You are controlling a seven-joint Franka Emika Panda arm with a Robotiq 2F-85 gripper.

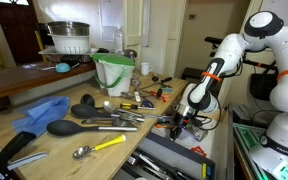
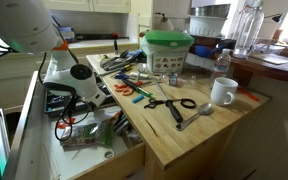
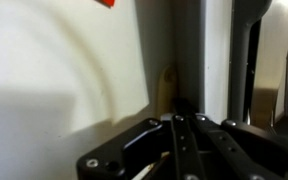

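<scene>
My gripper (image 1: 175,134) is down in the open drawer (image 1: 156,147), beside the countertop edge. In the wrist view the black gripper looks shut, and nothing clearly shows between its fingers. A narrow tan piece (image 3: 167,88), perhaps a wooden handle, stands just beyond its tips against a grey divider (image 3: 187,50); whether they touch I cannot tell. The white drawer floor (image 3: 44,80) fills the left of that view. In exterior view 2 the arm hides most of the fingers.
Several utensils lie on the wooden counter (image 2: 199,145), among them black scissors (image 2: 187,102) and a spoon (image 2: 194,117). A white mug (image 2: 224,91) and a green-and-white basket (image 2: 168,50) stand there too. Inside the drawer, a green-labelled packet (image 2: 101,135) lies near the arm.
</scene>
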